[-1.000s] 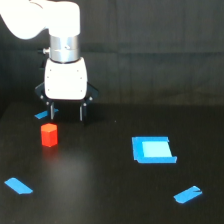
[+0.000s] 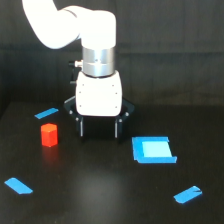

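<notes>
The red cube [image 2: 49,135] rests on the dark table at the left. My gripper [image 2: 100,127] stands open to the right of the cube, its dark fingers wide apart with nothing seen between them. Cube and fingers are clearly apart. Farther right, a pale square [image 2: 156,149] lies on the table, framed by blue tape [image 2: 138,150] along several of its sides.
Strips of blue tape mark the table: one at the back left [image 2: 46,113], one at the front left [image 2: 18,186], one at the front right [image 2: 188,194]. The front middle of the table is bare. A dark curtain [image 2: 170,60] hangs behind.
The arm has swung to the right, away from above and behind the red cube, and its gripper appears lower in the view. The cube and the pale square have not moved.
</notes>
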